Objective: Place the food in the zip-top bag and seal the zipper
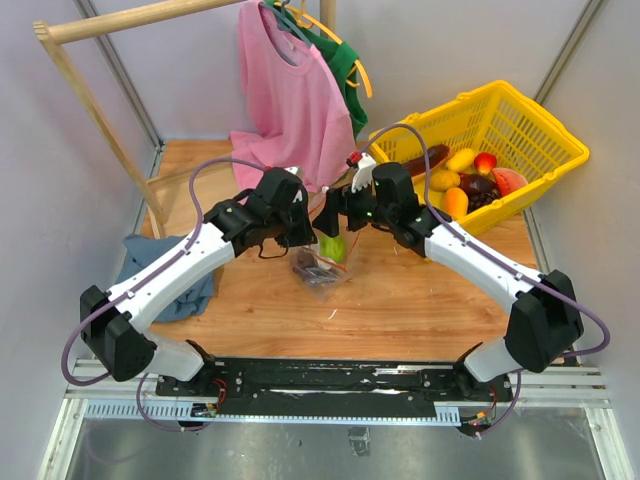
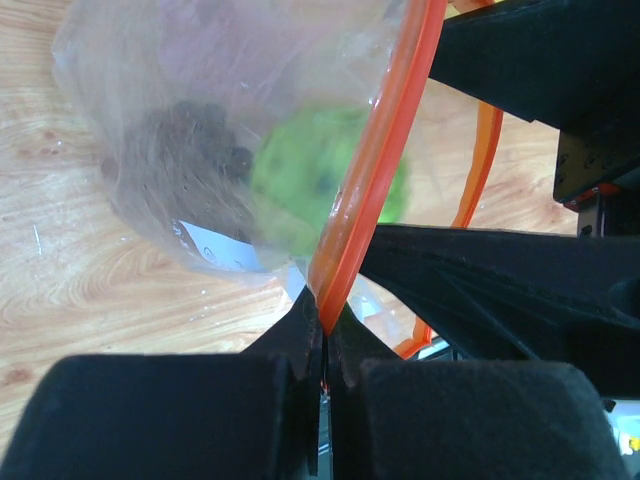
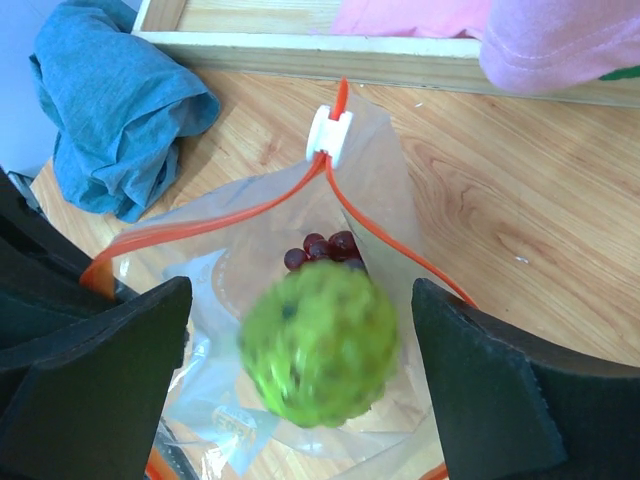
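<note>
The clear zip top bag (image 1: 320, 275) with orange zipper stands open on the table between both grippers. A green lettuce-like food (image 3: 318, 345) is dropping into the bag, where dark red grapes (image 3: 330, 246) lie. My left gripper is shut on the bag's orange-edged rim. My right gripper (image 1: 340, 215) is part open above the bag mouth, its fingers either side of the green food, apparently apart from it. A white slider (image 3: 329, 138) sits at the zipper's end.
A yellow basket (image 1: 560, 150) of fruit and vegetables stands back right. A wooden rack (image 1: 100, 130) with pink and green shirts is behind, a blue cloth (image 1: 170, 290) at left. The front table is clear.
</note>
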